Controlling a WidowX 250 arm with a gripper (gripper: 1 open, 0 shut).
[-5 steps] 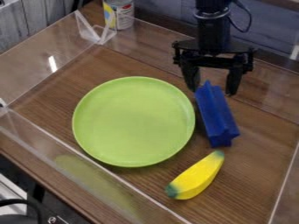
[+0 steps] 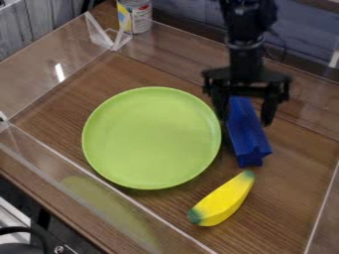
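Note:
My gripper (image 2: pixel 244 109) hangs from the top centre-right, its two fingers spread apart over the upper end of a blue block (image 2: pixel 249 143), a long piece lying on the wooden table (image 2: pixel 284 198). Whether the fingers touch it I cannot tell. A green plate (image 2: pixel 150 138) lies left of the block, and a yellow toy banana (image 2: pixel 223 198) lies in front, below both.
A can (image 2: pixel 135 14) stands at the back left near a clear plastic piece. The table's left edge has a transparent rim. The wood left of the plate and at the right is bare.
My gripper has moved down and toward the camera, lower over the blue block. The block, plate and banana look unmoved.

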